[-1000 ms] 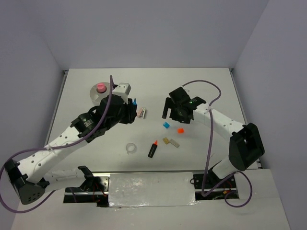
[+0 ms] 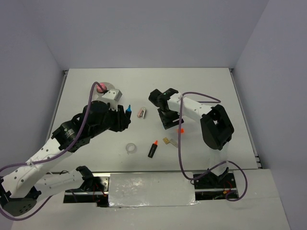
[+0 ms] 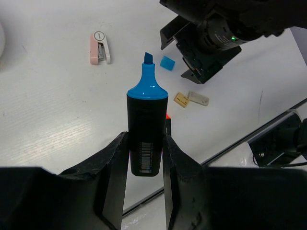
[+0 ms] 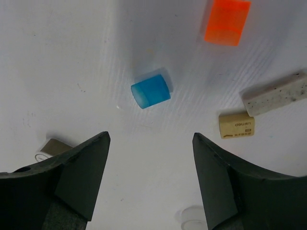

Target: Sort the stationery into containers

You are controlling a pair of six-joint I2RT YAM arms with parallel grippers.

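Observation:
My left gripper is shut on an uncapped blue highlighter (image 3: pixel 147 108), which stands upright with its tip up, clear of the table. The right gripper points down over the table, fingers apart and nothing between them. Ahead of its fingers, in the right wrist view, a blue cap (image 4: pixel 151 91) lies on the table. An orange cap (image 4: pixel 228 21) lies farther off. A tan block (image 4: pixel 236 125) lies against a longer grey block (image 4: pixel 278 93). On the table are a pink-and-white stapler (image 2: pixel 142 112) and a black highlighter with an orange tip (image 2: pixel 153 149).
A clear ring-shaped item (image 2: pixel 131 147) lies near the front. At the back left, a round pale container with a pink thing (image 2: pixel 101 87) in it is partly hidden by the left arm. The back middle of the table is clear.
My left gripper has drifted left and a little forward with the blue highlighter. The right gripper has moved left, now covering the blue cap in the top view.

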